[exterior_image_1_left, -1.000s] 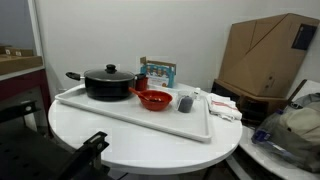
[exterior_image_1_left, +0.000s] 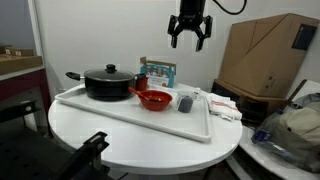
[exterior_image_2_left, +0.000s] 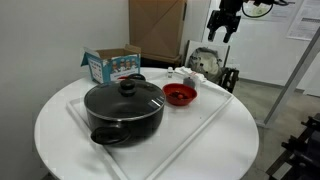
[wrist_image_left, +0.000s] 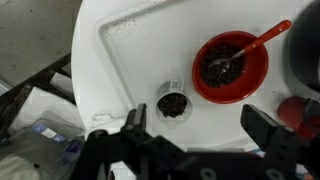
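High above the table, my gripper (exterior_image_1_left: 187, 44) hangs open and empty, well clear of everything below. Looking down in the wrist view, a grey cup (wrist_image_left: 174, 103) with dark bits inside lies between and just ahead of my spread fingers. Beside it is a red bowl (wrist_image_left: 253, 79) holding more dark bits and a red-handled spoon (wrist_image_left: 262, 40). A black lidded pot (exterior_image_1_left: 108, 81) stands at the left end of the tray in exterior view 1. Under these is a white tray (exterior_image_1_left: 190, 126) on a round white table (exterior_image_1_left: 130, 152).
Behind the pot stand a red container (exterior_image_1_left: 142, 80) and a colourful open box (exterior_image_1_left: 160, 72). A white cloth (exterior_image_1_left: 224, 106) lies at the table's right edge. Large cardboard boxes (exterior_image_1_left: 265, 55) rise beyond it. The tray's front part is clear.
My gripper was out of sight a second ago, and now shows at the top of exterior view 1. It has come lower, still open. The objects on the table have not moved.
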